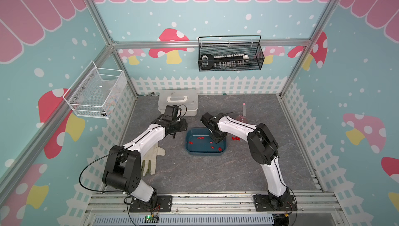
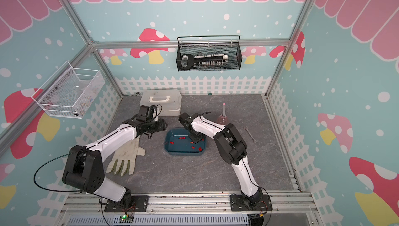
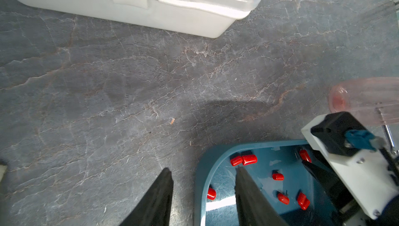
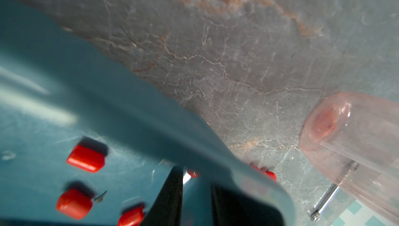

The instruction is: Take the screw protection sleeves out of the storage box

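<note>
Several red sleeves [image 3: 249,159] lie in the teal storage box [image 1: 200,153], mid-table; a few more sleeves [image 1: 235,138] lie outside on its right. My left gripper hangs open left of the box, above its rim, nothing between its fingers. My right gripper is down inside the box at its back-right wall, its fingers part open. A sleeve [image 4: 192,174] shows between and beyond its fingertips; I cannot tell that it touches them.
A clear lidded case [image 1: 177,108] stands at the back left. A pink transparent flask [image 3: 361,99] stands behind-right of the box, near a wrench [image 2: 249,134]. A glove [image 2: 123,159] lies front left. The front middle is clear.
</note>
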